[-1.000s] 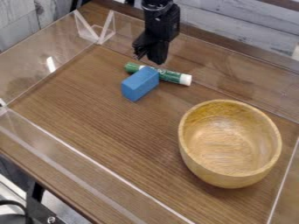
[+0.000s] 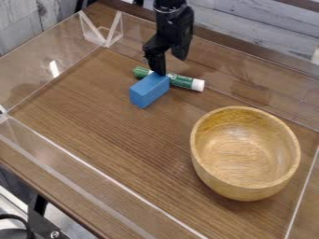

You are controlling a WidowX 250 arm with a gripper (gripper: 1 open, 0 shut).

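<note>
My black gripper (image 2: 167, 60) is at the top centre of the view, its fingers open, above a blue block (image 2: 148, 91) and a green tube with a white right end. The block lies diagonally just in front of the tube. The fingertips are near the block's far end and the tube; whether they touch either is unclear.
A large yellow bowl (image 2: 244, 153) stands at the right front. The wooden table (image 2: 100, 140) is clear at the left and front. A clear rim runs along the left side, and a white wall is at the back.
My gripper has come down and slightly toward the front, nearer the blue block and the tube. The objects look unmoved.
</note>
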